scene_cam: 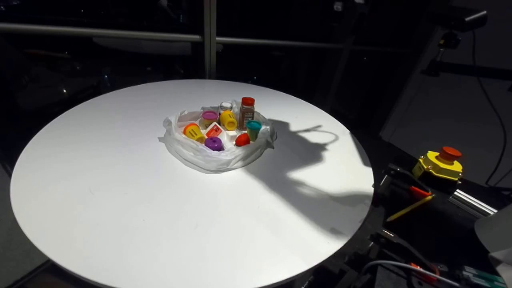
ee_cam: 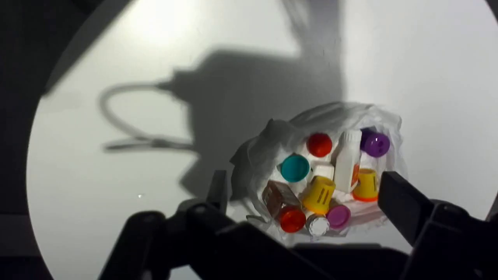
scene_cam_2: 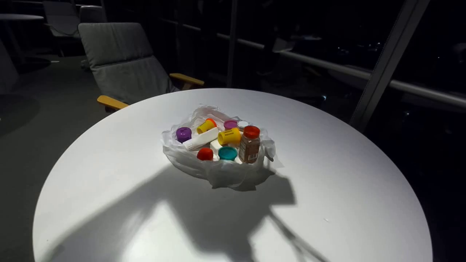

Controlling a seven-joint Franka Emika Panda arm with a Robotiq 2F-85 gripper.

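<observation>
A crumpled white plastic bag (scene_cam: 211,163) lies spread on the round table, cradling several small items. Among them are a brown jar with a red lid (scene_cam_2: 249,146), a teal-lidded tub (ee_cam: 295,168), a purple item (ee_cam: 376,144), a red item (ee_cam: 320,144) and a white bottle (ee_cam: 346,161). Two yellow tubs, one upper-left in exterior view 1 (scene_cam: 194,132) and one nearer the jar (scene_cam: 228,120), lean over. A magenta lid (ee_cam: 338,216) and a clear jar with a pale lid (ee_cam: 318,224) sit close together. My gripper is open above the bag, its fingers wide apart with nothing held.
Bare white table (scene_cam: 120,206) surrounds the bag on all sides. A grey chair (scene_cam_2: 122,56) stands behind the table in exterior view 2. Beside the table is a yellow box with a red button (scene_cam: 439,165). The arm's shadow falls across the tabletop.
</observation>
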